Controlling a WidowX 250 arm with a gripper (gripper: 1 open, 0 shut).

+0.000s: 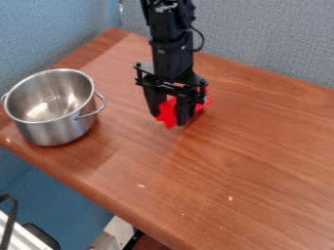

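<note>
My black gripper [170, 105] reaches down from the top centre of the camera view and is shut on a red object [167, 116] just above or at the wooden table. The object's full shape is hidden behind the fingers, and I cannot tell whether it touches the surface. A steel pot [53, 105] with wire handles sits at the left, apart from the gripper.
The wooden table [241, 171] is clear on the right and in front. Grey and blue padded walls border the back and left. Cables and white hardware are at the lower left, off the table.
</note>
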